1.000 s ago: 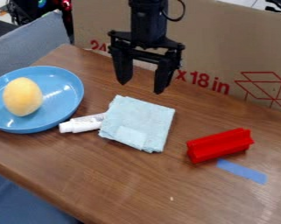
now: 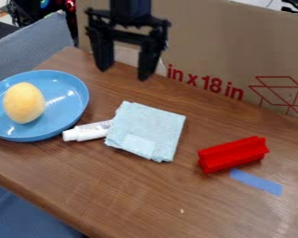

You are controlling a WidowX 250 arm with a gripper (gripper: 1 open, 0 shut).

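Note:
My black gripper (image 2: 125, 56) hangs open in the upper middle, above the back of the wooden table, with nothing between its fingers. On the left a blue plate (image 2: 62, 90) holds a yellow oval object (image 2: 25, 101). A white tube (image 2: 85, 132) lies right of the plate, beside a folded pale blue cloth (image 2: 146, 131). A red ridged block (image 2: 233, 153) lies on the right.
A cardboard box (image 2: 238, 46) stands along the back. A strip of blue tape (image 2: 254, 182) is on the table at right. The front middle of the table (image 2: 151, 200) is clear. A grey padded edge borders the left.
My gripper has moved left and up over the last second. The objects on the table have not visibly moved.

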